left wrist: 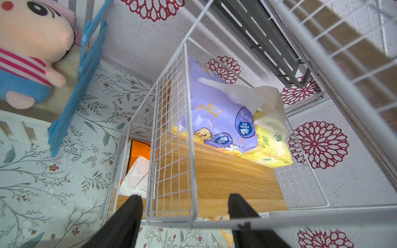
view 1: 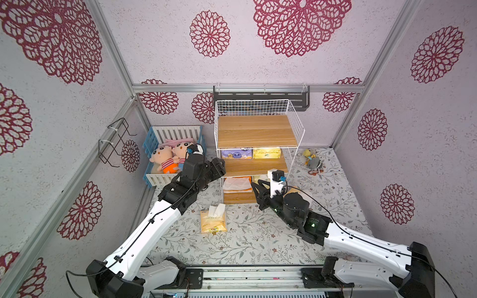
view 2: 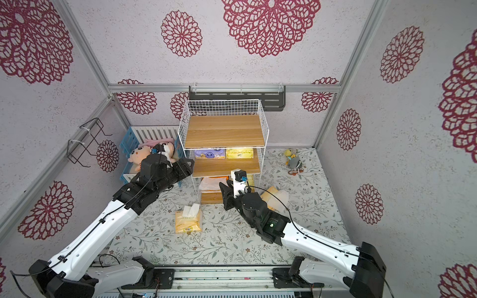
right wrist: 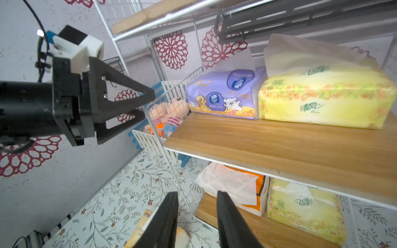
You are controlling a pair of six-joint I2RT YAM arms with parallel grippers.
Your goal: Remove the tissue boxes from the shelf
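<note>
A purple tissue pack (right wrist: 225, 93) and a yellow tissue pack (right wrist: 326, 97) stand side by side on the middle board. On the bottom board lie an orange-and-white pack (right wrist: 235, 186) and a pale yellow pack (right wrist: 306, 206). My left gripper is at the shelf's left front post, its fingers apart and no pack between them. My right gripper is before the shelf, also open and empty. Two packs are off the shelf on the table: one (view 1: 213, 223) at front left, another (view 2: 273, 198) partly behind the right arm.
The white wire shelf (view 1: 256, 131) has a bare top board; its posts and mesh sides stand close to both grippers. A blue-and-white crate (view 1: 176, 131) with dolls is at back left. A plush duck (view 1: 313, 161) sits at back right. The table's front middle is free.
</note>
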